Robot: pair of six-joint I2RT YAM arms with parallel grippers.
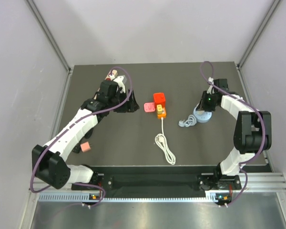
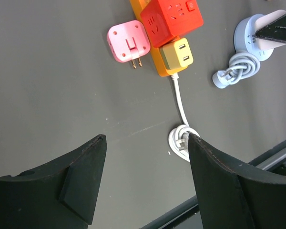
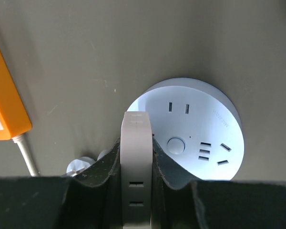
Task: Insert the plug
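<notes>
My right gripper is shut on a slim white plug block (image 3: 136, 131) with slots in its face. The block stands over the left part of a round, pale-blue socket (image 3: 195, 129); its prongs are hidden, so I cannot tell whether they are in the slots. In the left wrist view, the white block (image 2: 270, 19) overlaps the round socket (image 2: 248, 36), with a dark finger (image 2: 279, 32) against it. My left gripper is open above bare table, nothing between its fingers.
Left of the socket are its coiled cord (image 1: 188, 121), an orange strip (image 1: 161, 115) bearing a red cube (image 1: 159, 98) and yellow block (image 2: 178, 53), a pink plug (image 1: 149, 107) and a white cable coil (image 1: 166, 149). A salmon block (image 1: 85, 147) sits front left. The centre-left table is clear.
</notes>
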